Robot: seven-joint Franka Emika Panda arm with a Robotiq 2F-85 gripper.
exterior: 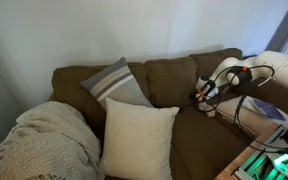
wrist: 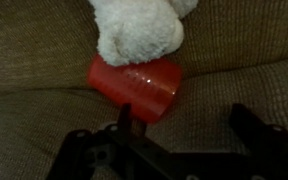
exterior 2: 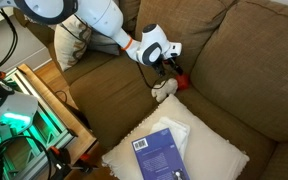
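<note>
A red cup (wrist: 134,84) lies tipped over on the brown sofa (wrist: 234,90) in the wrist view. Against its upper side rests a white plush toy (wrist: 139,30), cut off by the frame's top. My gripper is open, with its dark fingers (wrist: 246,122) spread wide. The left finger overlaps the cup's lower edge in this view, while most of the gap faces bare sofa fabric. From exterior view 2, the gripper (exterior 2: 170,68) hangs close to the red cup (exterior 2: 183,81), near the backrest, and the plush toy (exterior 2: 165,90) lies just in front.
A blue book (exterior 2: 162,156) and a cream pillow (exterior 2: 212,148) occupy the seat nearby. Farther along are another cream pillow (exterior: 137,140), a striped grey pillow (exterior: 115,84) and a fluffy blanket (exterior: 46,142). The backrest (exterior 2: 234,50) rises close behind the gripper.
</note>
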